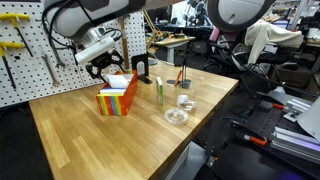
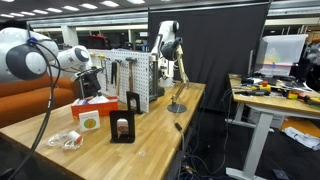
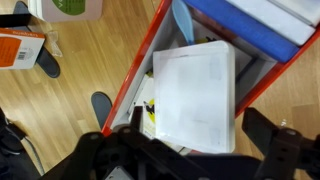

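Note:
Just over a red-edged box point(image 1: 110, 102), my gripper point(image 1: 103, 76) points downward with its fingers apart. In the wrist view a white square item point(image 3: 193, 100) lies in the box between the open fingers of my gripper. Those fingers show dark at the lower left and lower right, and whether they touch the white item I cannot tell. A blue handle point(image 3: 183, 20) and white-and-blue packs point(image 3: 252, 25) share the box with it.
Clear cups point(image 1: 177, 116) and a small white cup point(image 1: 183, 100) stand to the right of the box. A picture stand point(image 2: 123, 128) and a white-framed card point(image 2: 90, 121) are near it. A pegboard point(image 1: 70, 72) rises behind. The table's front left is clear.

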